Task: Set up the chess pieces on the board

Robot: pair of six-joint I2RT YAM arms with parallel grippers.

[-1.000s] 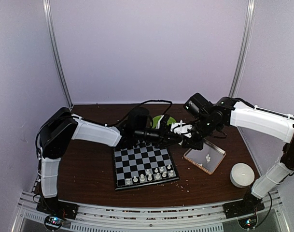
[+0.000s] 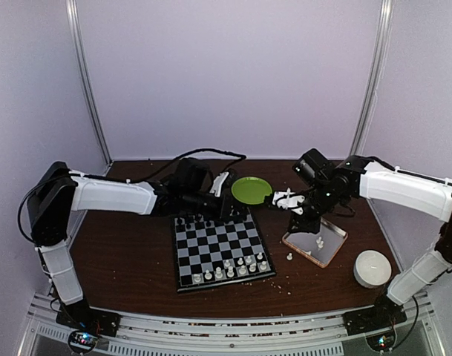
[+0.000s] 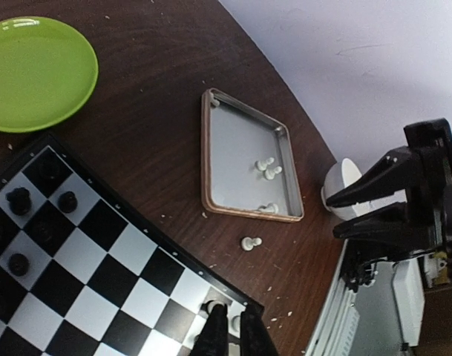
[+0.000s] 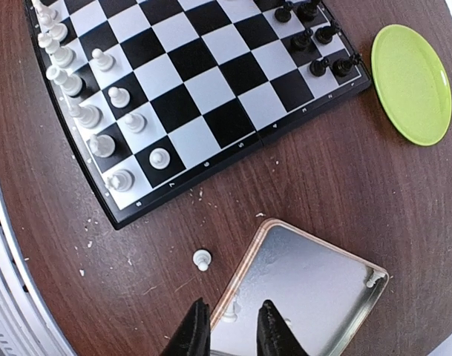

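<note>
The chessboard (image 2: pixel 222 248) has white pieces (image 4: pixel 84 115) along its near side and dark pieces (image 3: pixel 19 200) at the far side. One loose white piece is on the bare wood between board and tray, appearing also in the right wrist view as a small white piece (image 4: pixel 202 259). Above the board's far part is my left gripper, its fingers a little apart, with no piece seen held. My right gripper hovers near the tray, fingers apart and empty. From above, both sets of fingertips are hard to make out.
A metal tray (image 4: pixel 307 271) with several white pieces lies right of the board. Behind the board is a green plate (image 2: pixel 251 190); a white bowl (image 2: pixel 372 268) stands at right. The two arms are apart, the left above the board's far part and the right near the tray.
My left arm has drawn back leftward, away from the right gripper, which has shifted slightly right. A white piece, not seen on the wood between board and tray a second ago, is now there.
</note>
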